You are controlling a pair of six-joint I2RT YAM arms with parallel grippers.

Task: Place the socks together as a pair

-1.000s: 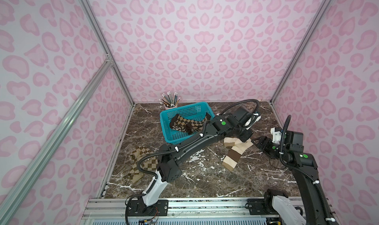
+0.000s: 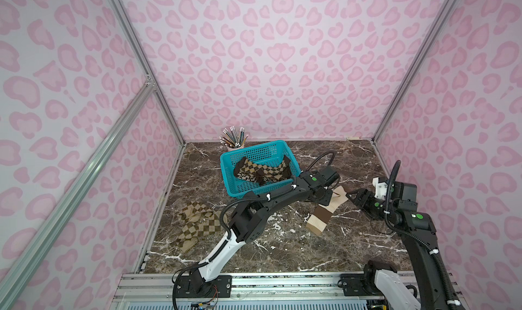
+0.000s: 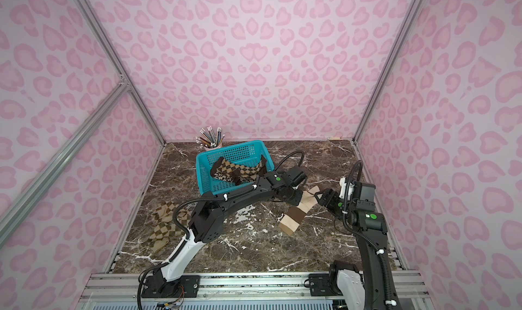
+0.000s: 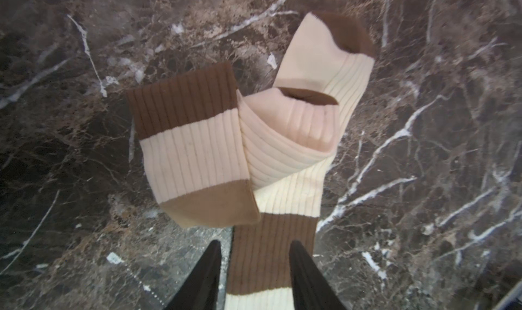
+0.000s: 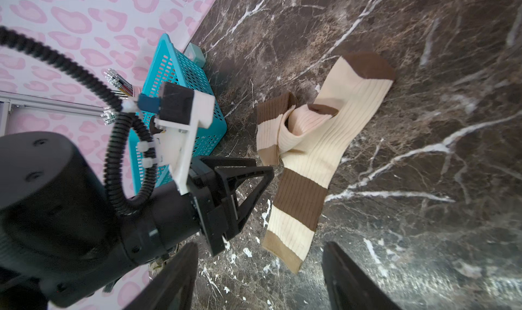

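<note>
A long cream sock with brown bands [image 5: 301, 201] lies flat on the marble table at right. A second striped sock [image 4: 190, 163] lies bunched over its upper half, folded toward the left. My left gripper hovers just over them, its fingers apart with nothing between. My right gripper is open to the right of the socks, also empty. Two checkered socks [image 2: 198, 225] lie at the table's left.
A teal basket [image 2: 231, 174] holding more checkered socks stands at the back centre, beside a cup of pencils [image 3: 212, 138] at back left. The table's front middle is clear.
My left gripper has moved left and down toward the bunched sock. The right arm has shifted only slightly.
</note>
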